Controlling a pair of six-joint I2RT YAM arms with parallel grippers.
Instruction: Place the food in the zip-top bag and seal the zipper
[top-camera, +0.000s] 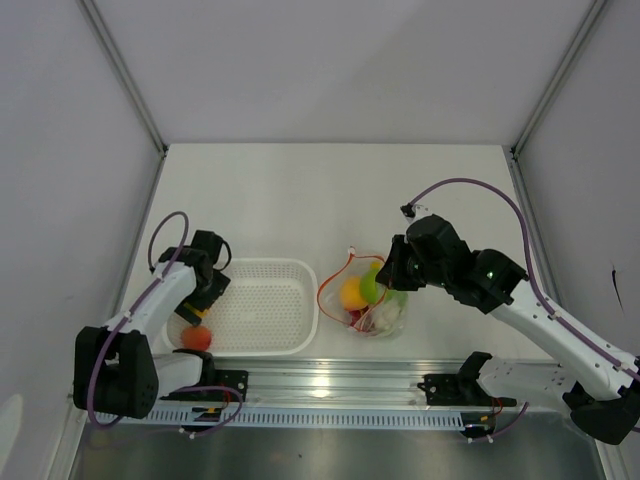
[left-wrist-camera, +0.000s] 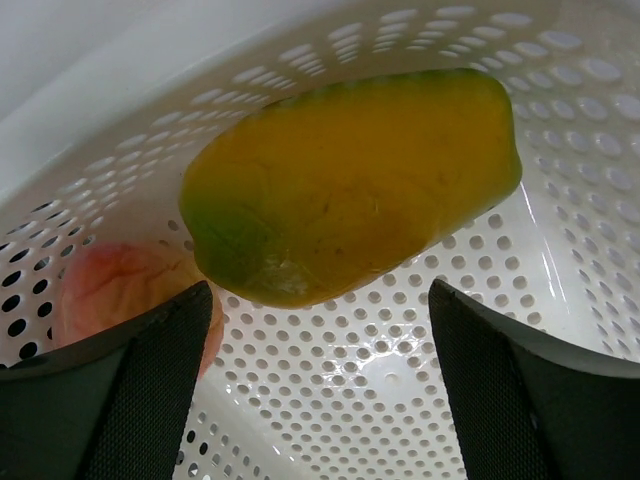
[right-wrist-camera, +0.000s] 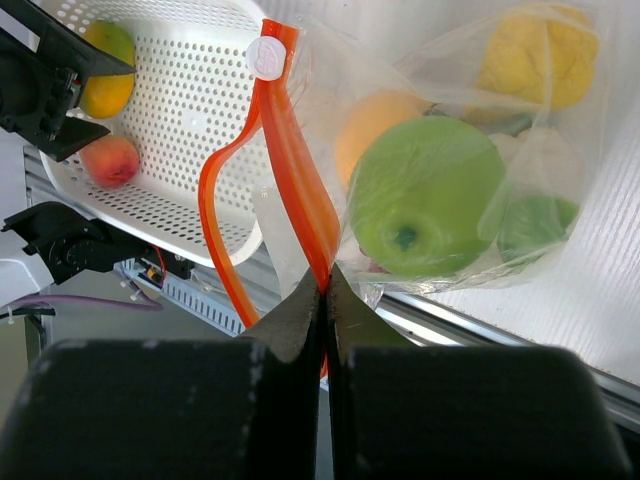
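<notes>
My left gripper is down inside the white basket (top-camera: 270, 305), fingers apart over a yellow-green mango (left-wrist-camera: 350, 180), with a peach (left-wrist-camera: 130, 285) beside it; nothing shows held between the fingers. My right gripper is shut on the orange-red zipper edge of the clear bag (right-wrist-camera: 550, 160). The bag holds a large green fruit (right-wrist-camera: 425, 200), an orange round fruit (right-wrist-camera: 370, 130), a yellow item (right-wrist-camera: 535, 60) and other pieces partly hidden by the plastic. The peach also shows at the basket's front left (top-camera: 197, 338).
The basket stands left of the bag, close to it. The white table (top-camera: 330, 190) is clear behind both. A metal rail (top-camera: 320, 368) runs along the front edge.
</notes>
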